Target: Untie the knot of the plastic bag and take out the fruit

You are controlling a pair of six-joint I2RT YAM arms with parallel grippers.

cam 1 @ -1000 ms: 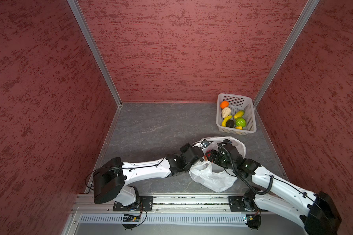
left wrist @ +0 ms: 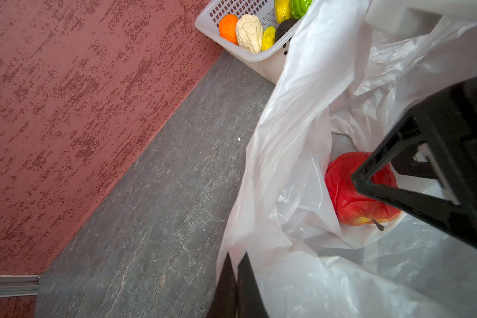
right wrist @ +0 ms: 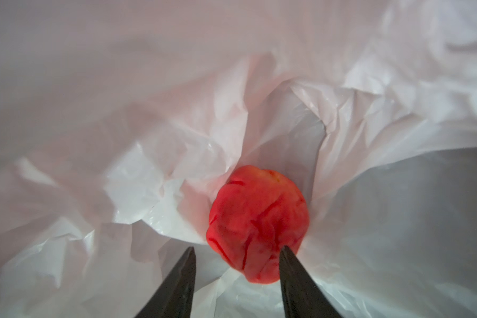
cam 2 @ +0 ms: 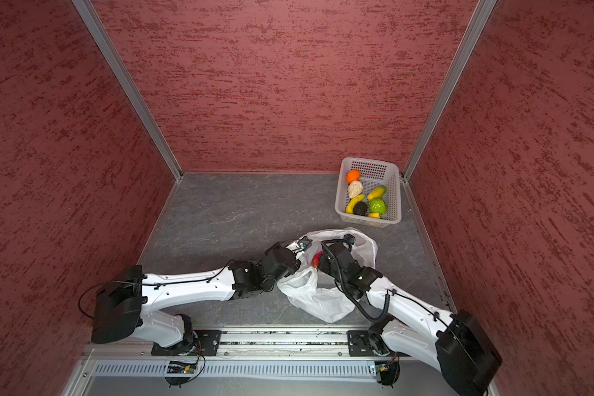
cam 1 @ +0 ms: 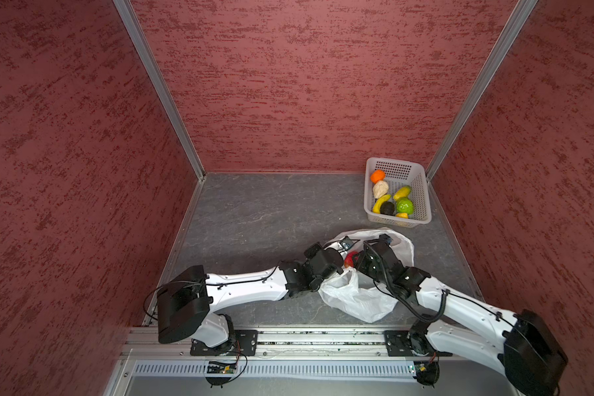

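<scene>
The white plastic bag (cam 1: 369, 303) lies open on the dark table, a red apple (left wrist: 355, 196) inside it. My left gripper is shut at the bag's left side, white film around its fingertips. My right gripper is open inside the bag, a finger on each side of the apple's lower part, which sits just beyond the fingertips in the right wrist view; whether they touch it I cannot tell. In the left wrist view the right gripper's black fingers reach over the apple.
A grey basket (cam 1: 423, 198) at the back right holds several fruits, among them an orange (cam 1: 377, 175), a banana (cam 1: 380, 203) and a green fruit (cam 1: 404, 206). The table's left and back middle are clear. Walls enclose the space.
The right arm has shifted slightly up and left in the top left view, and more of the red apple shows beside its gripper. The left arm looks unmoved.
</scene>
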